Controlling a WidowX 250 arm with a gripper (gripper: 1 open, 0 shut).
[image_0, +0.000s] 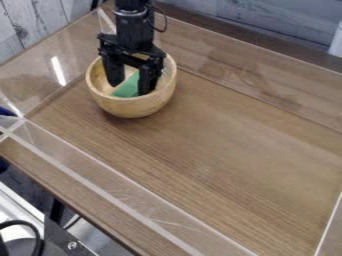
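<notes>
A light wooden bowl (152, 100) sits toward the upper left of the table, with a green object (127, 88) inside it. The black arm comes down from the top of the view, and its gripper (132, 70) is over the bowl, open, its fingers reaching down around the bowl's inside. The gripper partly hides the green object, and whether it touches it is hard to tell.
The wooden table (227, 170) is clear to the right and in front. A white wall or panel shows at the upper right edge. Black cables (20, 235) lie at the lower left, beside the table's edge.
</notes>
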